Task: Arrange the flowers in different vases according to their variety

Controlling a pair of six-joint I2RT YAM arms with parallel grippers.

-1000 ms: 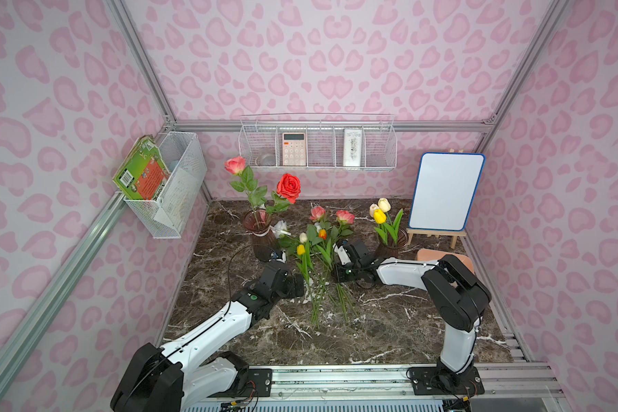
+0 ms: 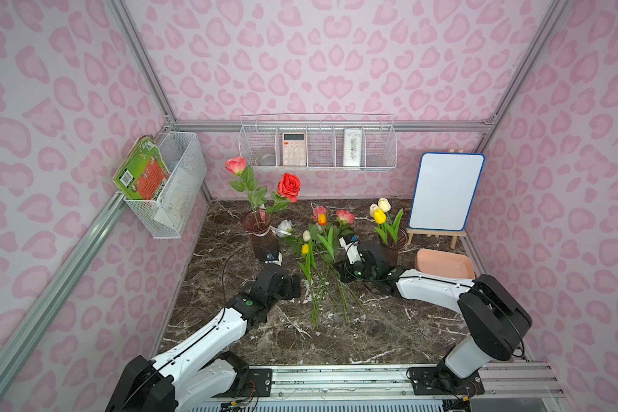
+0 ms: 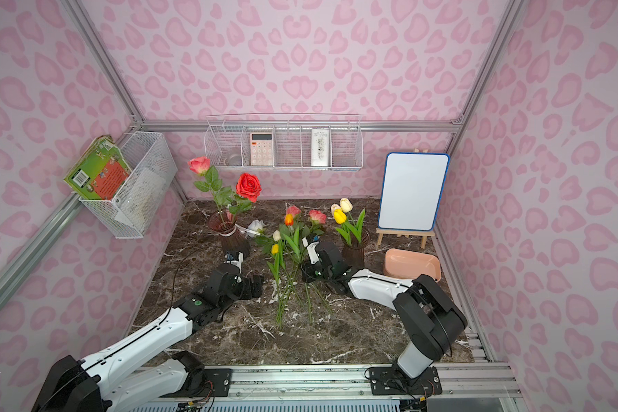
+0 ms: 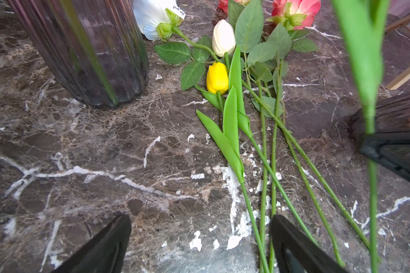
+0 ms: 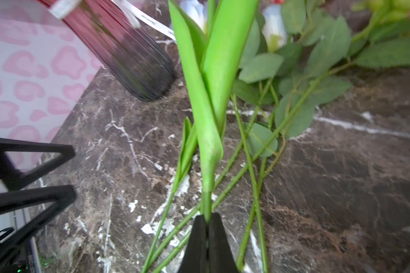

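Observation:
A dark vase holds two roses; another holds white and yellow tulips. Loose roses and tulips lie between them, including a yellow tulip, a white tulip and a white rose. My right gripper is shut on a tulip stem, whose orange bloom is raised among the flowers. My left gripper stands open at the left of the loose stems, low near the table, with nothing held.
A pink tray and a whiteboard on an easel stand at right. Wire baskets hang on the back and left walls. The front of the marble table is fairly clear.
My right gripper has risen and shifted right, lifting the orange tulip upward among the other flowers. The left arm has drawn back very slightly.

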